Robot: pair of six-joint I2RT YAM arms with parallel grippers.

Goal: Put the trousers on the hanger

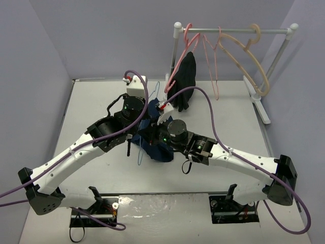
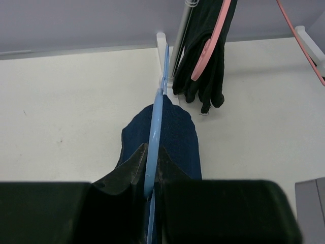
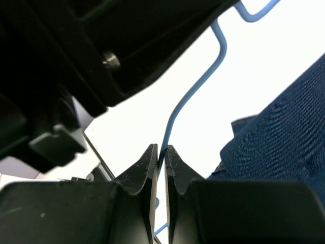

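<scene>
A blue hanger [image 2: 158, 117] rises from between the fingers of my left gripper, which is shut on it above dark navy trousers [image 2: 183, 137]. In the right wrist view the hanger [image 3: 195, 86] runs down to the fingertips of my right gripper, which is shut on its wire beside the navy cloth [image 3: 279, 132]. In the top view both grippers meet over the trousers [image 1: 160, 152] at the centre of the table, largely hiding them.
A white rack [image 1: 233, 31] at the back right holds pink and beige hangers [image 1: 259, 71], with a black garment [image 1: 184, 81] hanging at its left end. The table [image 1: 91, 101] is bare at left and at right.
</scene>
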